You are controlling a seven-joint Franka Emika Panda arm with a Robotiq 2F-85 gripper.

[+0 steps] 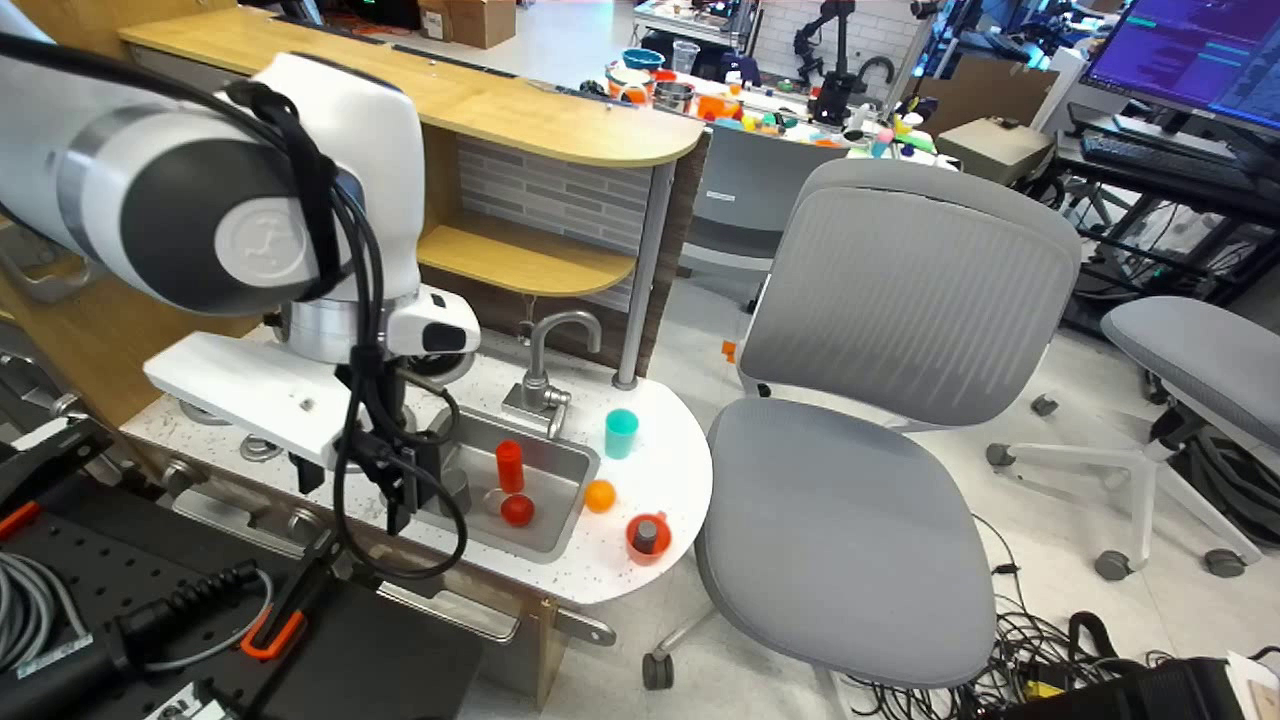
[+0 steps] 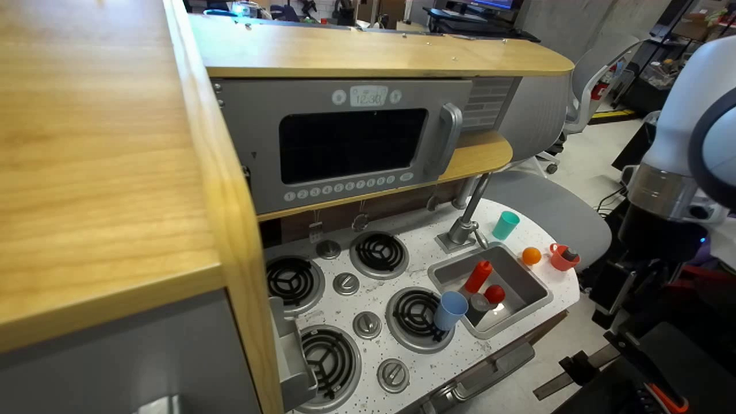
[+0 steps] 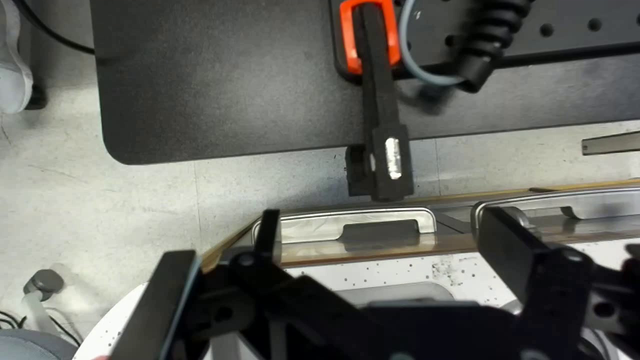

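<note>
My gripper is open in the wrist view, nothing between its wide-apart fingers. It points down over the counter's front edge and a drawer handle [image 3: 354, 225]. In exterior view 1 the gripper [image 1: 405, 486] hangs near the sink's left side, partly covered by cables. The grey sink [image 2: 514, 314] holds a red bottle [image 2: 477, 277], a red ball [image 2: 494, 294] and a dark grey cup [image 2: 476, 310]. A blue cup [image 2: 449, 311] stands on the front right burner; the arm hides it in exterior view 1.
Right of the sink are a teal cup [image 1: 620, 433], an orange ball [image 1: 600, 496] and a red cup [image 1: 649, 539] with something dark inside. The faucet [image 1: 539, 366], shelf post and microwave [image 2: 352, 138] stand behind. A black table [image 3: 240, 90] fronts the counter.
</note>
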